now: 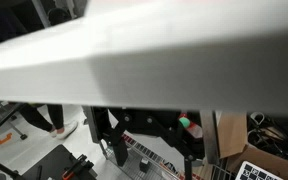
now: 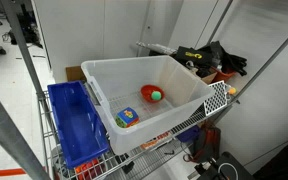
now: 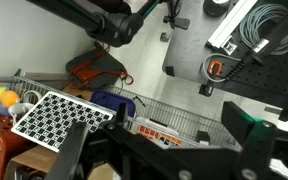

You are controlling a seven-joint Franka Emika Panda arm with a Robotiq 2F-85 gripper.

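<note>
In the wrist view my gripper stands open at the bottom of the picture, its black fingers wide apart with no object seen between them. Below it lie a wire rack and the floor. In exterior view 1 the dark gripper (image 1: 150,150) hangs under a large pale, blurred shape that covers the top. A white bin (image 2: 172,125) in exterior view 2 holds a red bowl (image 2: 147,90) with a green round thing (image 2: 156,96) in it, and a blue item (image 2: 127,116) beside. The gripper cannot be made out clearly there.
To the left of the white bin is an empty blue bin (image 2: 79,130). Black gloves or cloth (image 2: 206,58) are heaped behind it. A dark metal table (image 3: 249,75) with a cable coil (image 3: 264,22) and a clamp borders the rack. A white perforated panel (image 3: 62,118) lies at left.
</note>
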